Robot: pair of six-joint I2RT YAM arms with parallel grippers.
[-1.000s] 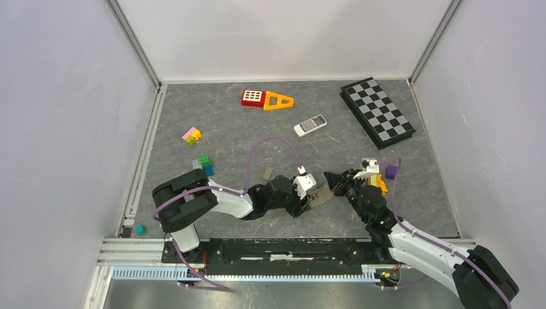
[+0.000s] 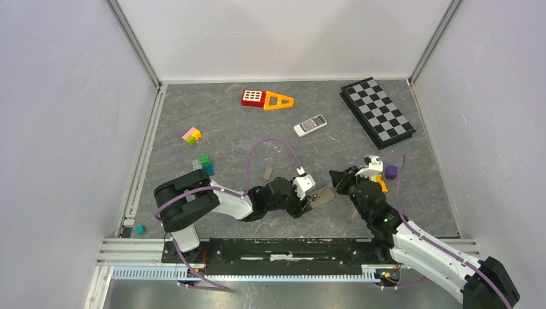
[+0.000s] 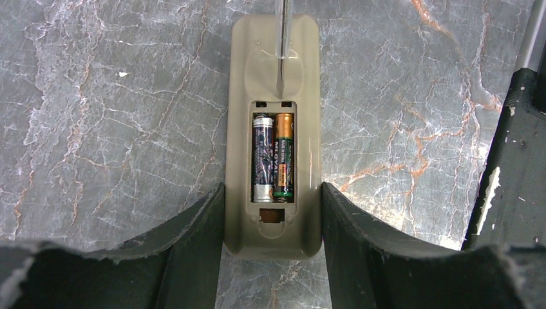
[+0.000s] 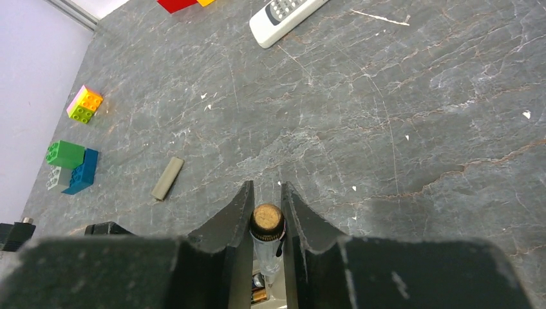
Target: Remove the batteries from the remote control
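The beige remote control (image 3: 275, 241) lies back-up on the table, its battery bay uncovered. Two batteries sit side by side in the bay, a dark one with a silver end (image 3: 263, 158) and one with a copper end (image 3: 283, 154). My left gripper (image 2: 302, 205) is shut across the remote's near end, a finger against each long side. Between the fingers of my right gripper is a slim screwdriver (image 4: 267, 220) with a clear body. In the left wrist view, the screwdriver's flat metal tip (image 3: 280, 87) appears over the remote just beyond the bay; contact cannot be told.
The loose battery cover (image 2: 268, 173) lies left of the remote. A white remote (image 2: 310, 125), a red and yellow toy (image 2: 267, 100), a checkerboard (image 2: 378, 112) and coloured blocks (image 2: 205, 162) lie further off. A purple block (image 2: 391, 172) is near the right arm.
The right gripper is slightly further right than a second ago. The left gripper and the remote have stayed nearly still.
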